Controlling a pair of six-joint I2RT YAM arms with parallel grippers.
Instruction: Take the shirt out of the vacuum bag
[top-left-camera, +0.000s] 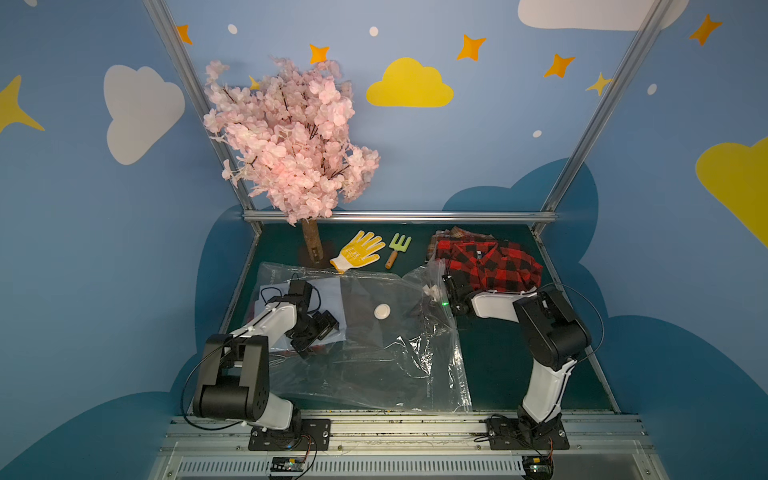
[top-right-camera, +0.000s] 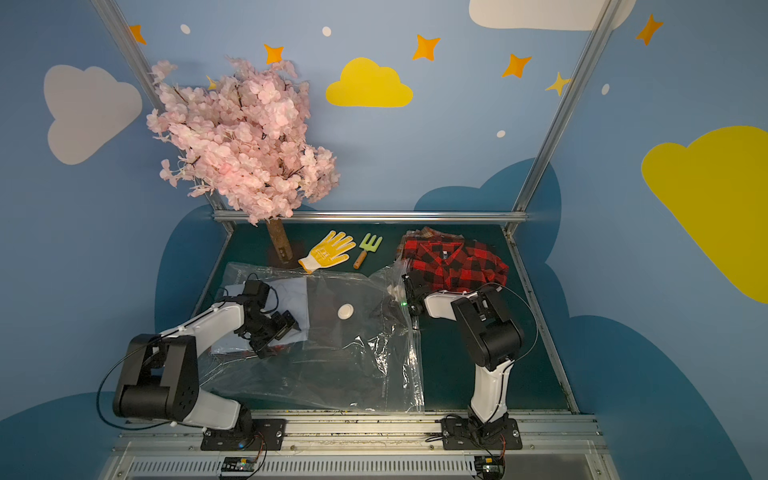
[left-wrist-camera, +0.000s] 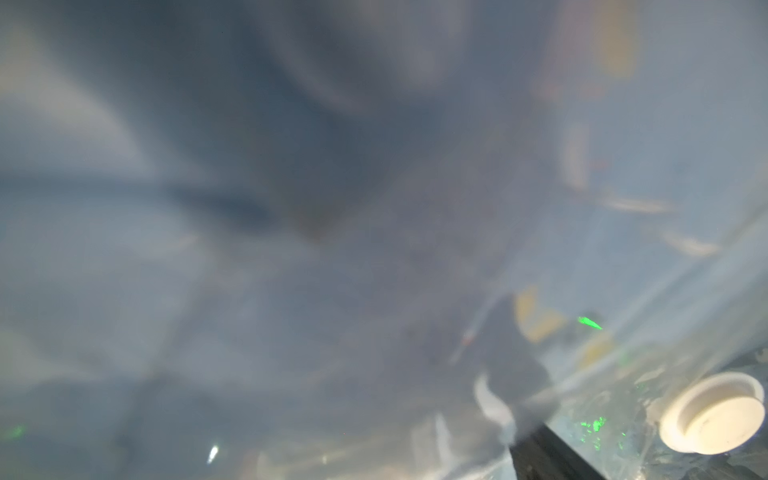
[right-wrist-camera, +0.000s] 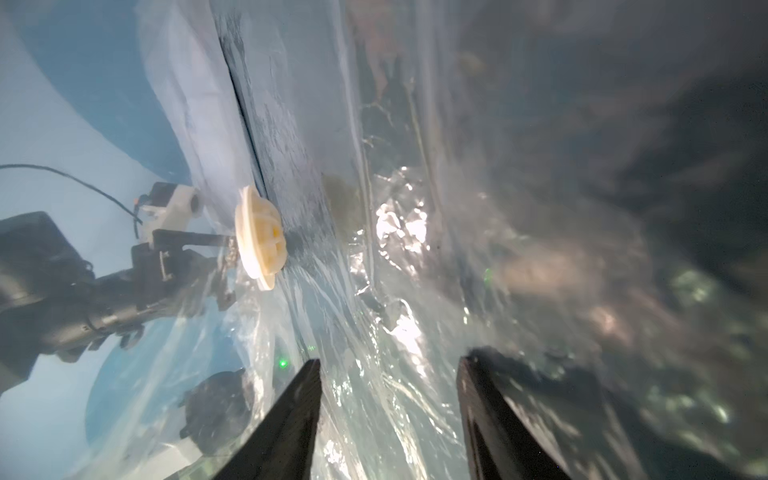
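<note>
A clear vacuum bag (top-left-camera: 400, 372) with a round white valve (top-left-camera: 382, 311) lies across the table, a folded light-blue shirt (top-left-camera: 329, 292) under its plastic at the left. My left gripper (top-left-camera: 310, 336) is over the shirt; its wrist view is mostly blurred plastic, with one dark fingertip low by the valve cap (left-wrist-camera: 712, 412), so its fingers are clearest, and open, in the top views. My right gripper is at the bag's right side, fingers apart, crinkled plastic (right-wrist-camera: 400, 328) behind and between them.
Folded red plaid shirts (top-left-camera: 488, 264) lie back right. A yellow glove (top-left-camera: 358, 250), a green hand fork (top-left-camera: 396, 249) and a pink blossom tree (top-left-camera: 292, 136) stand or lie at the back. Bare table (top-left-camera: 520, 368) shows at the front right.
</note>
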